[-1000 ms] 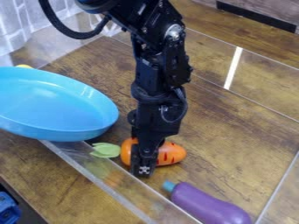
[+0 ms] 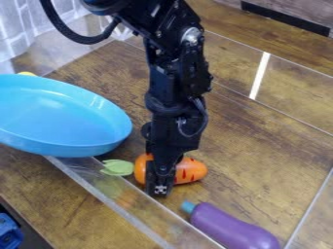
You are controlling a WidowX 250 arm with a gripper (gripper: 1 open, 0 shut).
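Observation:
My black gripper [image 2: 162, 173] reaches down from the top centre and is shut on an orange toy carrot [image 2: 189, 170] lying on the wooden surface. The carrot's green leafy top [image 2: 117, 167] sticks out to the left, and part of its body is hidden behind the fingers.
A blue bowl [image 2: 58, 117] sits to the left, close to the carrot's top. A purple toy eggplant [image 2: 235, 227] lies at the lower right. A clear plastic edge [image 2: 111, 190] runs diagonally along the lower left. Bare wood fills the right.
The upper part of the arm has shifted very slightly; the gripper stays at the carrot, which has not visibly moved.

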